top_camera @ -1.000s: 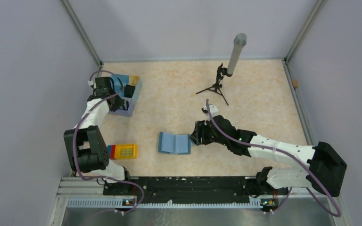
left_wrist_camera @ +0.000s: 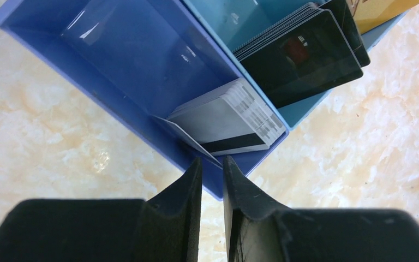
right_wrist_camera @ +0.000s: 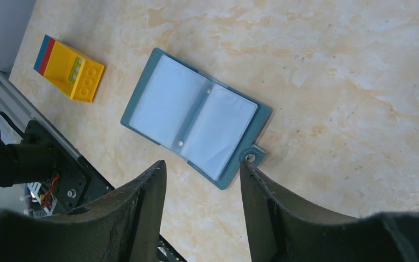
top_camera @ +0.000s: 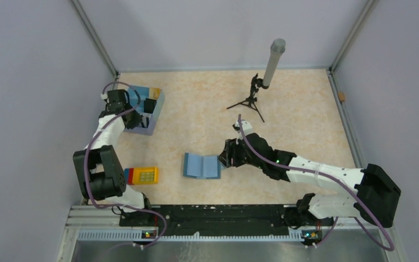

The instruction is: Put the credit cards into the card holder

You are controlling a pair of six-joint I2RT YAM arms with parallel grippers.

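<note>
The blue card box (left_wrist_camera: 142, 54) has a compartment with a stack of white cards (left_wrist_camera: 213, 117) and another with black cards (left_wrist_camera: 300, 65). A single white card (left_wrist_camera: 192, 141) leans apart from the stack, nearly edge-on. Its lower corner reaches between the fingertips of my left gripper, which is closed to a narrow gap on it. The blue card holder (right_wrist_camera: 188, 117) lies spread on the table with clear sleeves; no card shows in it. Above its clasp side my right gripper is open and empty.
A yellow box (top_camera: 144, 176) stands at the front left. At the back right is a tripod (top_camera: 251, 101) with a pale cylinder (top_camera: 274, 63). Orange cards (left_wrist_camera: 382, 11) sit farther along the blue box. The table's middle is free.
Over the last second my left arm makes only small shifts over the blue box. The right arm and the holder stay where they were.
</note>
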